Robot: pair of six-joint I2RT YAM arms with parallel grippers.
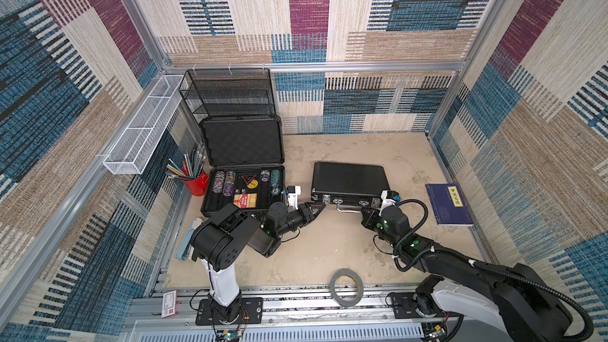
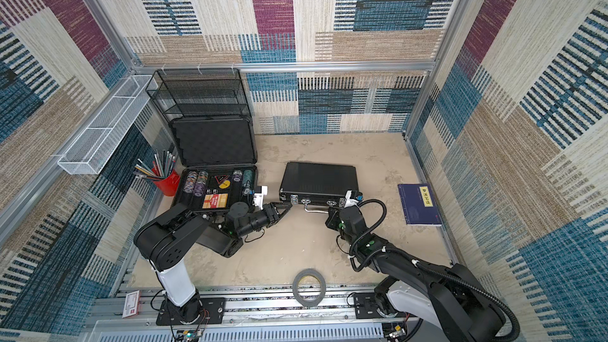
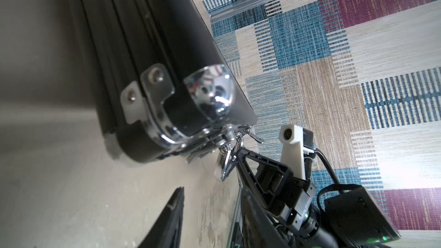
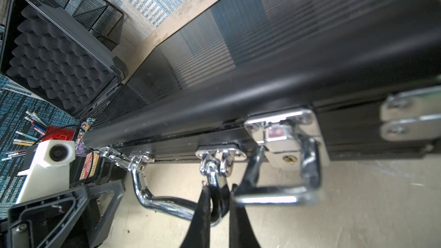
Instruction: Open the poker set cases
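Observation:
The black poker case [image 1: 350, 180] lies shut on the table, with latches and a metal handle [image 4: 167, 204] along its front. At its right latch [image 4: 280, 133], the metal loop [image 4: 275, 197] sticks out towards me. My right gripper is shut on the right end of the handle, one fingertip close beside that loop. My left gripper stands part open near the case's front left corner [image 3: 211, 89], nothing between its fingers. A second poker case [image 1: 242, 145] stands open at the left, with chips and card boxes inside.
A red pen cup [image 1: 197, 183] is left of the open case, below wire baskets [image 1: 231, 91]. A blue book [image 1: 448, 204] lies at the right. A tape roll [image 1: 346, 287] rests at the front edge. The front middle of the table is clear.

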